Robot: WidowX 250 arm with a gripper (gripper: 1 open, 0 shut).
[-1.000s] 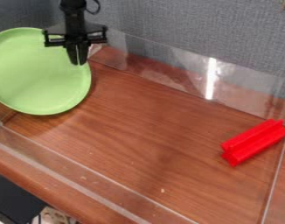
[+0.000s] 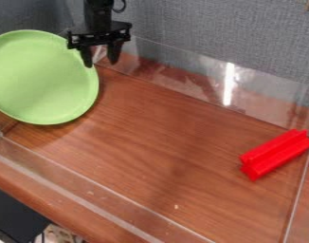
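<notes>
My black gripper (image 2: 100,54) hangs at the top left over the upper right rim of a large light-green round plate (image 2: 44,85), its fingers apart with nothing seen between them. The plate rests at the left side of the wooden surface, apparently tilted against the back left. At the right lies a red object made of two parallel bars (image 2: 275,154), well away from my gripper.
Clear plastic walls (image 2: 195,81) edge the wooden surface (image 2: 157,157) at back, front and right, with grey padded panels behind. The middle of the surface is bare.
My gripper has moved right and slightly up, and its fingers look farther apart than one second ago. The plate and red object have not visibly moved.
</notes>
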